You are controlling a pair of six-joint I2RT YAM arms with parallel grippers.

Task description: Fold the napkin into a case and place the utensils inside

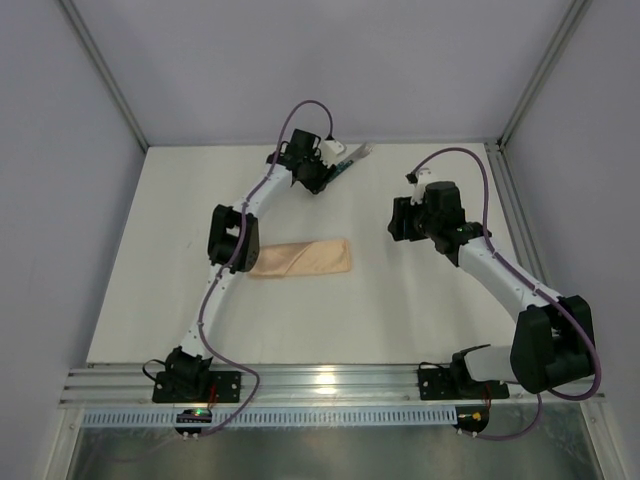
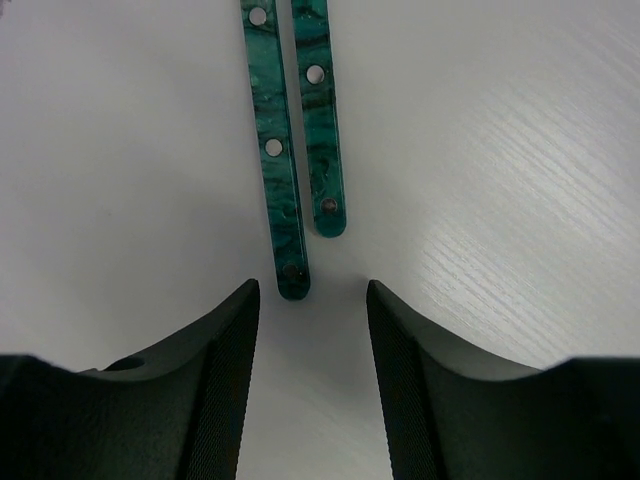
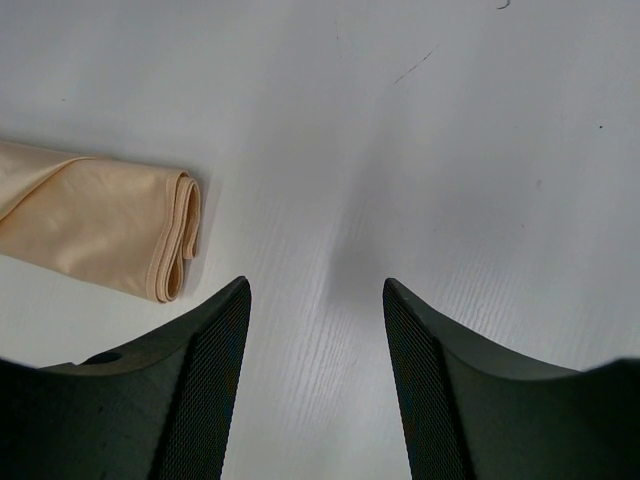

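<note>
Folded flat into a long strip with a diagonal fold, the peach napkin (image 1: 318, 259) lies at the middle of the table; its layered short end (image 3: 165, 235) shows in the right wrist view. Two utensils with green handles (image 2: 322, 130) lie side by side at the back, their pale metal heads (image 1: 362, 151) pointing to the back right. Close to the handle ends is my left gripper, its fingers part open and nothing held; the handle tips lie just beyond its fingertips. My right gripper is open and empty, above bare table right of the napkin.
The white table (image 1: 300, 330) is otherwise bare, with free room at front and on both sides. A grey wall (image 1: 330, 70) rises just behind the utensils at the table's back edge.
</note>
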